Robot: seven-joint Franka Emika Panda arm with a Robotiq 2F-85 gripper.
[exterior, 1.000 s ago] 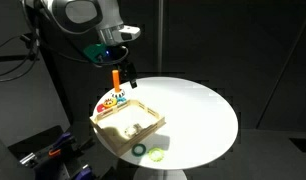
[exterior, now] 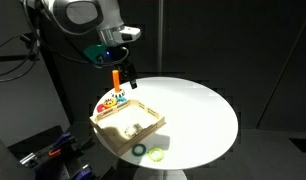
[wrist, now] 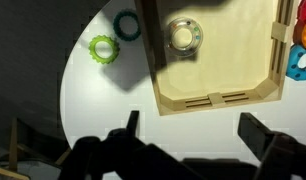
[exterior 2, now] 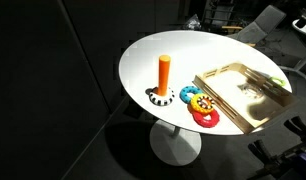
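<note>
Above the white round table, my gripper is open, its two dark fingers wide apart with nothing between them. Below it lies a shallow wooden tray (wrist: 215, 99), which holds a clear ring-like piece (wrist: 197, 38). Beside the tray are a light green ring (wrist: 113, 47) and a dark green ring (exterior: 139, 150). On the tray's other side stands an upright orange post (exterior 2: 164, 74) on a black-and-white base (exterior 2: 163, 97). Near it lie a blue ring (exterior 2: 186, 94), a yellow-orange ring (exterior 2: 202, 103) and a red ring (exterior 2: 206, 118).
A broad stretch of the white table (exterior: 198, 115) is bare to the right of the tray in exterior view 1. Part of the tray lies close to the table's edge on the robot's side. Dark floor surrounds the table.
</note>
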